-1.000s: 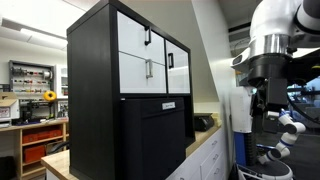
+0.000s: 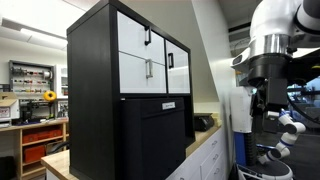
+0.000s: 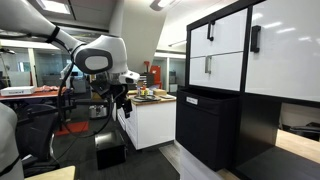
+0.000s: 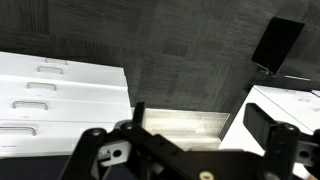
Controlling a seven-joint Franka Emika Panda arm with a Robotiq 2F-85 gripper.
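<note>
My gripper stands open in the wrist view, its two dark fingers wide apart with only floor and white furniture visible past them. In exterior view 2 the gripper (image 3: 121,101) hangs in the air left of the black-framed cabinet, clear of it. The cabinet (image 2: 93,100) has white doors (image 3: 213,72) with handles, which look shut. Below them is a large black drawer front (image 3: 205,128); it appears to stand out from the frame, though how far I cannot tell. Exterior view 1 shows a small white label on this drawer front (image 2: 150,140).
White drawers (image 4: 60,103) with metal handles lie below my gripper. A counter (image 3: 155,99) holding small items stands behind the arm. Dark open floor (image 4: 170,50) fills much of the wrist view, and a black box (image 3: 110,151) rests on it.
</note>
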